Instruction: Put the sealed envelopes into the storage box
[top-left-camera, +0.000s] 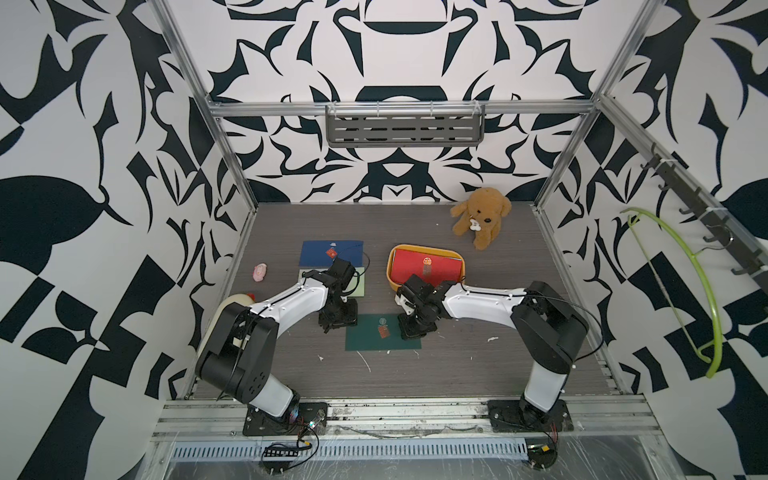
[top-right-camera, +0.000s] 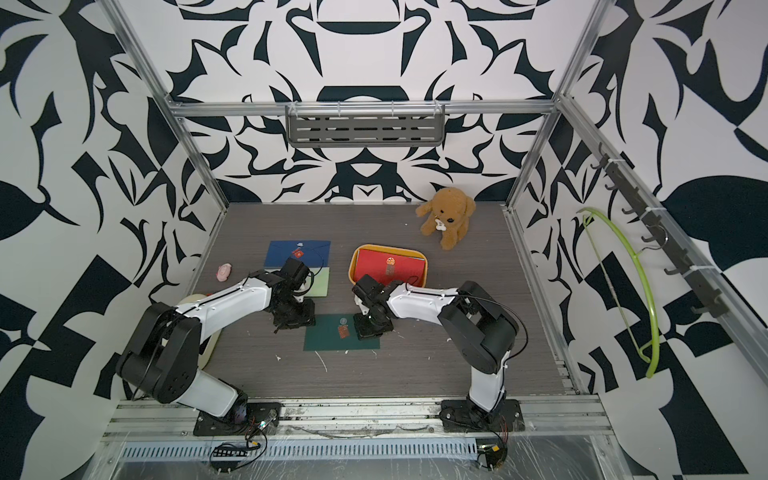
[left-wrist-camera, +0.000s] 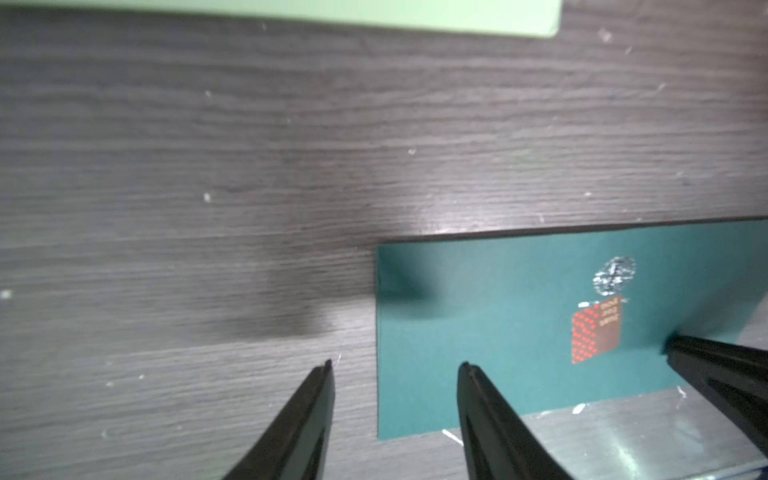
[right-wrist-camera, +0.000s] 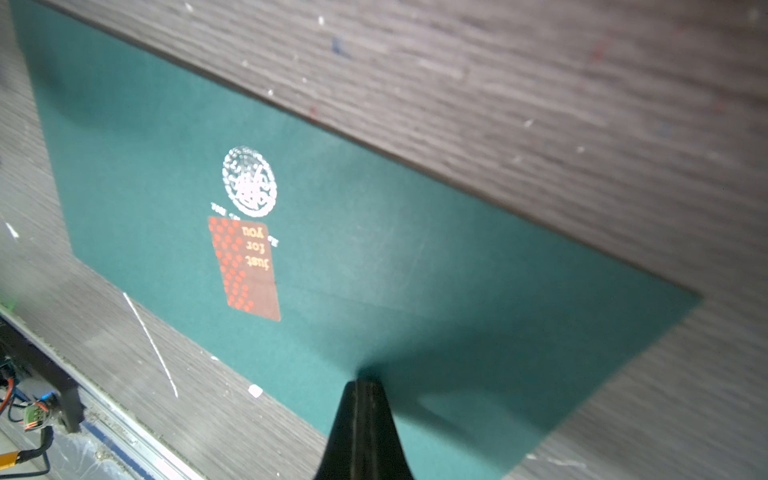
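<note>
A dark green envelope (top-left-camera: 368, 334) lies flat on the table in front of both arms, with a seal and a small label on its face. My right gripper is shut, its fingertips down at the envelope's surface, with nothing showing between them. Left of the envelope, my left gripper stands open near its left edge, the gap empty. Behind the left arm lie a blue envelope (top-left-camera: 314, 253) and, partly covered by that arm, a light green envelope (left-wrist-camera: 320, 9). The storage box (top-left-camera: 390, 273), yellow-rimmed, holds a red envelope (top-left-camera: 408, 265).
A brown plush dog (top-left-camera: 489, 209) sits at the back right. On the left are a small pink object (top-left-camera: 259, 272) and a pale rounded object, partly behind the left arm. Bare table lies right of the box.
</note>
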